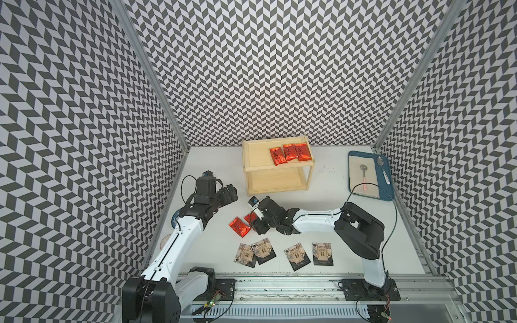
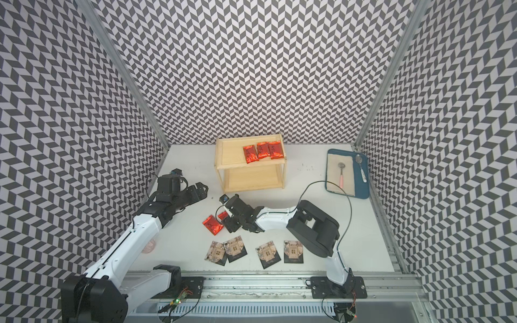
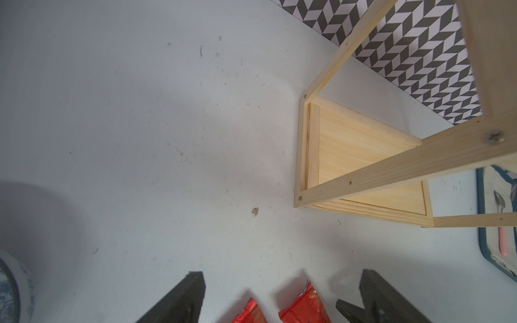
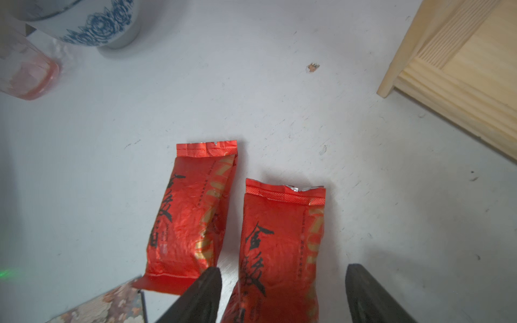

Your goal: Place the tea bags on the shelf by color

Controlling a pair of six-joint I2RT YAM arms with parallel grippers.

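Three red tea bags (image 1: 289, 151) lie on the top right of the wooden two-tier shelf (image 1: 258, 152), whose lower tier is bare. Two red tea bags lie on the table in front: one (image 4: 191, 210) to the left, another (image 4: 282, 237) between the fingertips of my right gripper, which is open around it. Several kraft-and-black tea bags (image 1: 323, 253) lie along the front. My left gripper is open and empty, above the table left of the shelf.
A blue tray (image 2: 362, 188) with two spoons stands at the right. A blue-patterned bowl (image 4: 97, 24) and a glass (image 4: 27, 70) sit at the left. The table behind the right arm is fairly clear.
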